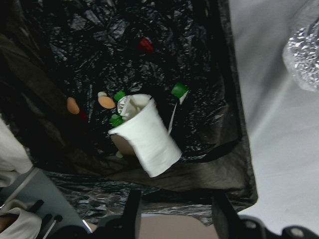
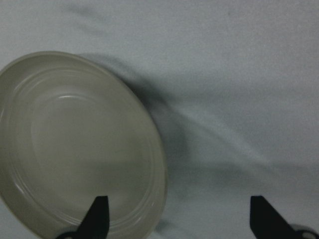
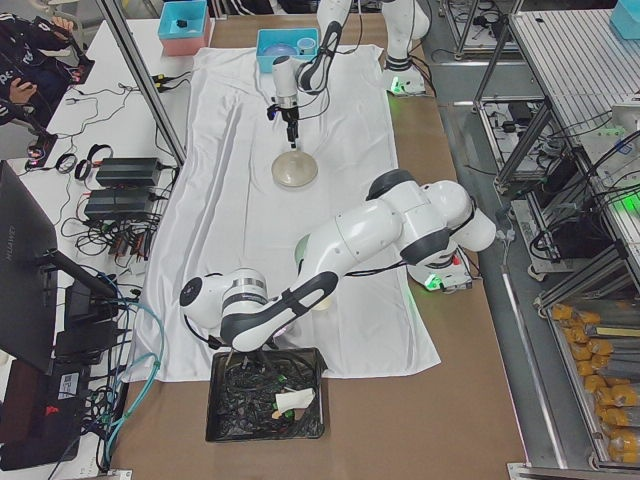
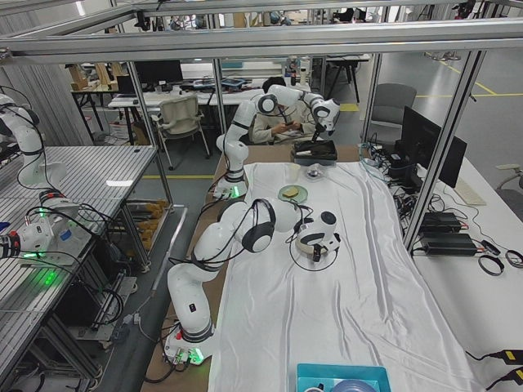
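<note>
My left gripper stands open over the black bag-lined tray [image 3: 225,425]. In that tray lies a white object [image 1: 152,144], a cup or roll, among green, red and tan scraps. My right gripper is open at the edge of a beige plate [image 2: 75,139], its left finger over the plate. A crumpled foil ball [image 1: 304,50] sits beside the tray. A green plate [image 4: 298,197] with a yellow piece [image 4: 290,192] is partly hidden by the arm in the camera left view.
A blue bin [image 4: 343,372] with containers stands at the far end of the white cloth [image 4: 351,294]. Monitors and cables line one side, metal frames the other.
</note>
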